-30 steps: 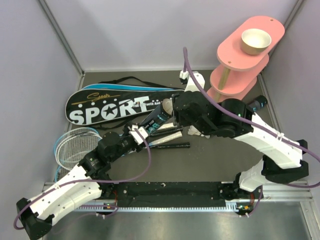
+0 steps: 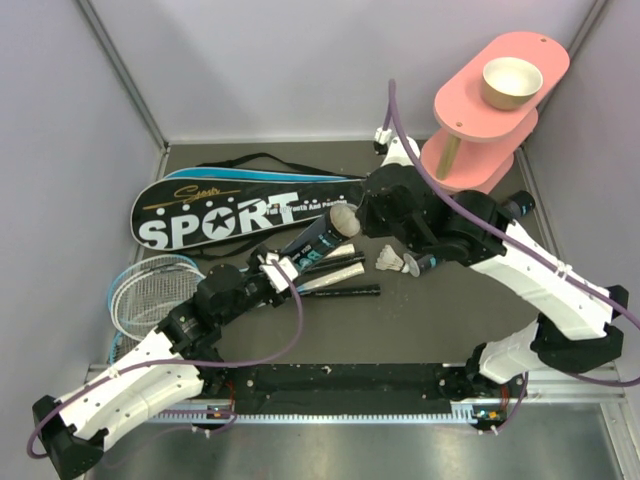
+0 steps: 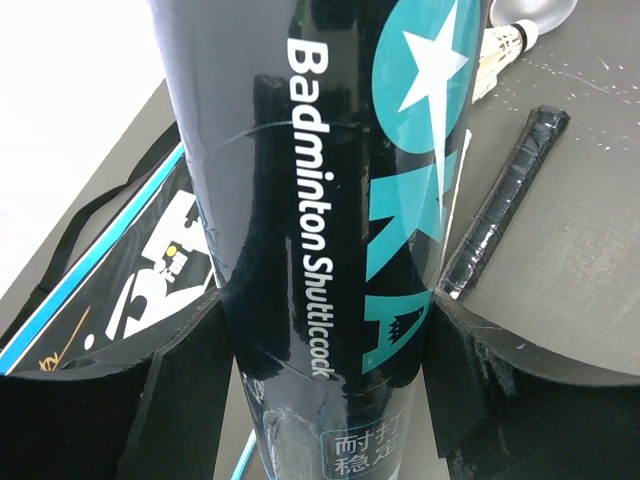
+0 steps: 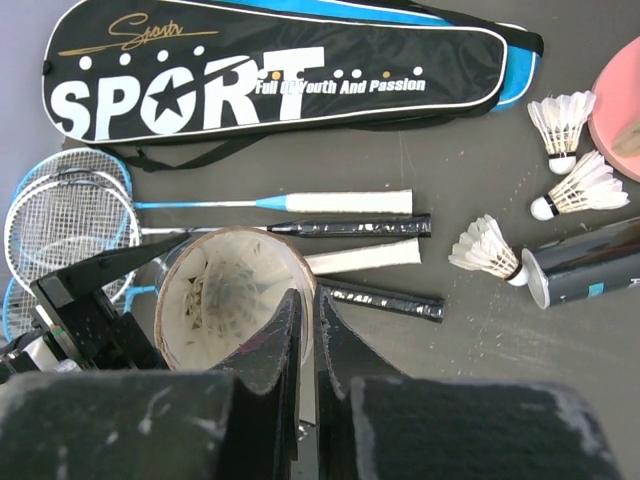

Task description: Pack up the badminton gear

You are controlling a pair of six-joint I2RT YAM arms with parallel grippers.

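A dark shuttlecock tube (image 3: pixel 340 200) is held tilted above the racket handles, with my left gripper shut around its body. Its round mouth (image 4: pixel 215 340) faces the right wrist camera, whitish and feathery inside. My right gripper is shut, nothing showing between its fingertips, in front of that mouth's edge; whether they touch is unclear. The black SPORT bag (image 4: pixel 270 75) lies flat behind. Several rackets (image 4: pixel 75 215) lie at the left, handles (image 4: pixel 350 202) pointing right. Two shuttlecocks (image 4: pixel 560 125) lie near the pink stand, and another (image 4: pixel 487 250) sits at a second tube's (image 4: pixel 585 270) mouth.
A pink tiered stand (image 2: pixel 500 65) with a cream bowl (image 2: pixel 511 80) on top rises at the back right, close to my right arm. Another dark tube end (image 2: pixel 518 204) shows beside that arm. The front middle of the table (image 2: pixel 400 330) is bare.
My right gripper has shifted slightly to the right, uncovering more of the tube's mouth and the shuttlecock on the table. The tube's upper end has swung a little right. The left arm barely moved.
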